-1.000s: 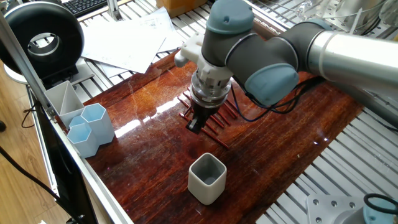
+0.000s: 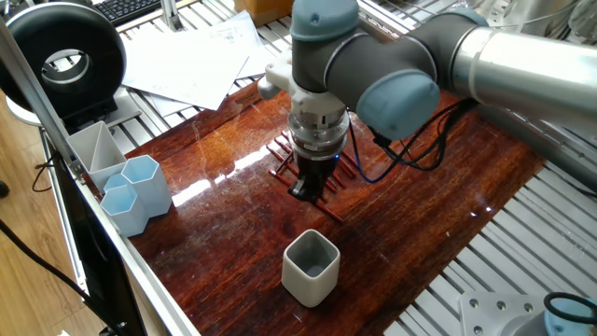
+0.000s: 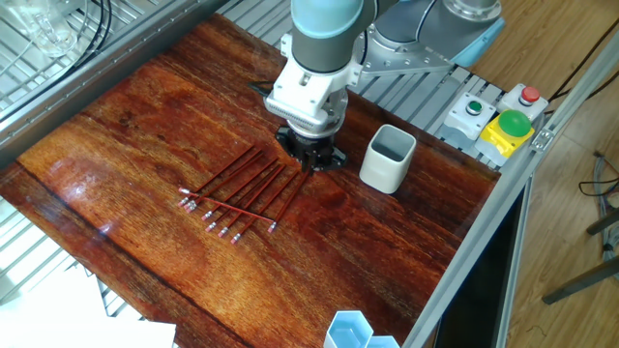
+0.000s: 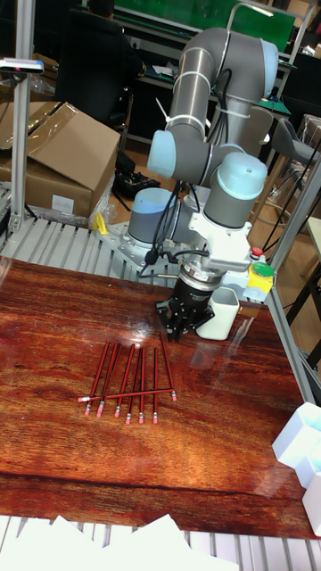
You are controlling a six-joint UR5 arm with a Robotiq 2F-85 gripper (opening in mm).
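Several dark red pencils (image 3: pixel 253 193) lie loosely side by side on the wooden table, one across the others, with pale ends and pink erasers. A white square cup (image 2: pixel 312 269) stands upright and looks empty in exterior view 1. My gripper (image 3: pixel 309 162) points down, low over the table, between the pencils and the cup. Its black fingers look spread apart in exterior views 2 and 3, and nothing is seen held. In exterior view 3, the gripper (image 4: pixel 177 335) is just left of the cup (image 4: pixel 218 315), near the pencils' far ends. Whether it touches a pencil cannot be seen.
Pale blue hexagonal holders (image 2: pixel 140 191) and a white holder (image 2: pixel 96 152) stand at the table's edge. Paper sheets (image 2: pixel 187 70) lie beyond the table. Control buttons (image 3: pixel 508 130) sit off the table near the robot's base. Much of the wooden surface is clear.
In exterior view 1 my gripper has shifted slightly right and its tilt has changed, while the wrist and forearm joint moved left. The pencils and cup appear unmoved.
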